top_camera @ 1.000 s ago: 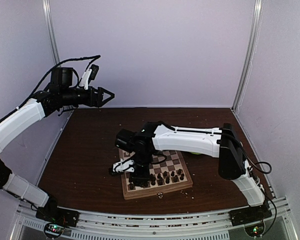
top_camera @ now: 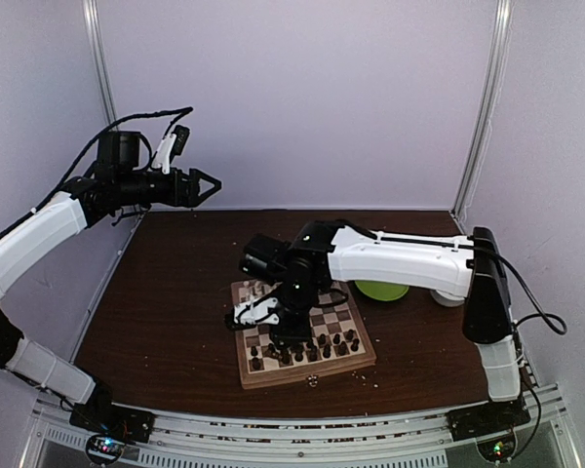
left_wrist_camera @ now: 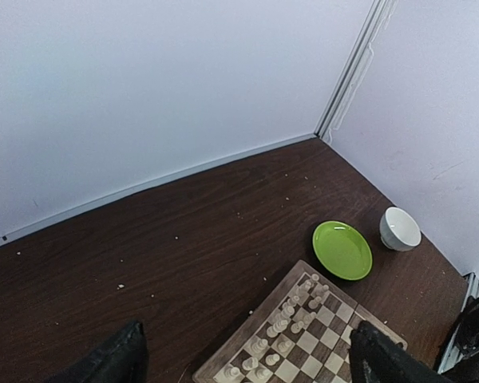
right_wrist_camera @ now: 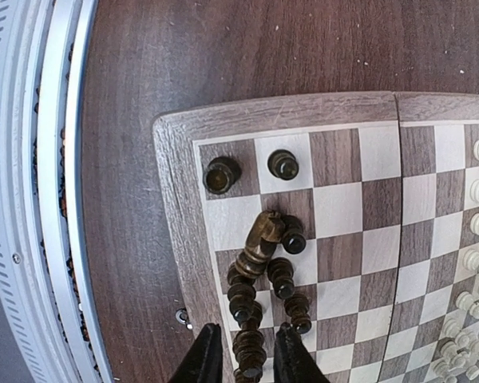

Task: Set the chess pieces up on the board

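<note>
The wooden chessboard point(top_camera: 308, 375) lies near the table's front. Its near end holds dark pieces, among them a corner piece point(right_wrist_camera: 222, 175) and a pawn point(right_wrist_camera: 283, 164) standing upright. One dark piece point(right_wrist_camera: 261, 239) is tilted over against a neighbouring pawn point(right_wrist_camera: 292, 234). Light pieces point(left_wrist_camera: 282, 323) line the far end. My right gripper is over the dark rows, shut on a dark piece point(right_wrist_camera: 249, 347), partly hidden low between its fingers; its kind is unclear. From above, the right arm covers much of the board. My left gripper point(top_camera: 210, 187) is open, raised and empty, left of the board.
A green plate point(left_wrist_camera: 342, 250) and a white bowl point(left_wrist_camera: 400, 229) stand right of the board. A small shiny object point(right_wrist_camera: 183, 316) lies off its near edge. The table's left and back are free.
More dark pieces show at the near left. The left arm is practically still.
</note>
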